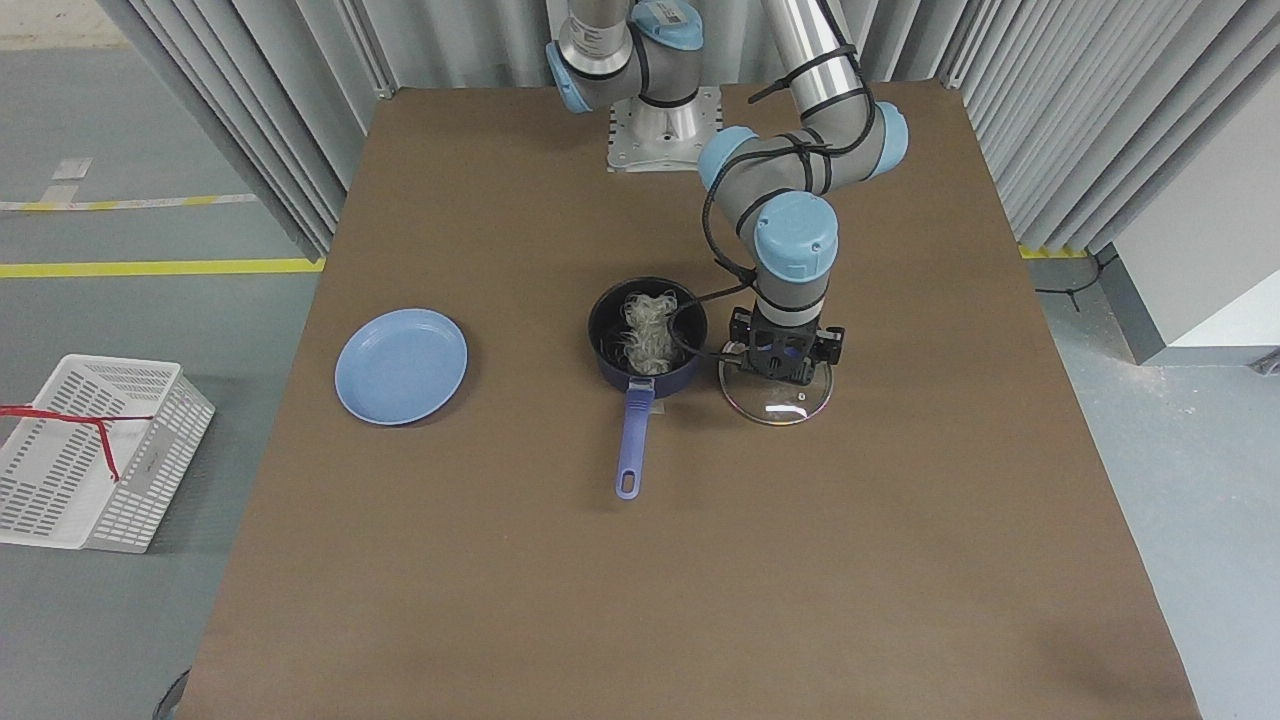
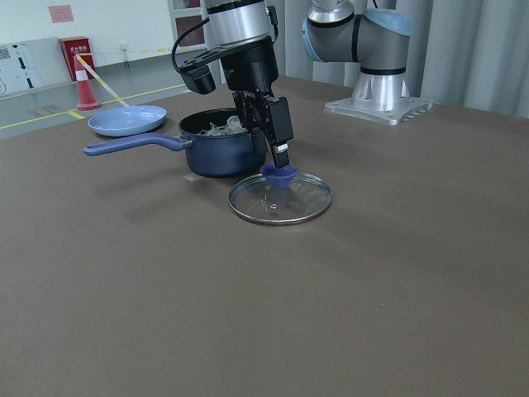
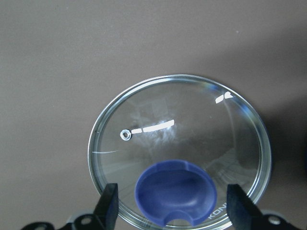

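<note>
A glass lid (image 3: 182,120) with a blue knob (image 3: 175,191) lies on the table beside a dark blue pot (image 1: 648,384) holding pale stringy contents (image 1: 648,330). My gripper is low over the lid, open, its black fingers on either side of the knob with space around it in the wrist view. In the left camera view the gripper (image 2: 276,157) is just above the knob; whether it touches cannot be told there. The pot's blue handle (image 1: 630,456) points toward the front of the table.
A light blue plate (image 1: 401,366) lies to the left of the pot. The front half of the table (image 1: 684,588) is bare. A white basket (image 1: 144,492) with red cords is off the table on the left. The arm's base (image 2: 380,103) stands at the back.
</note>
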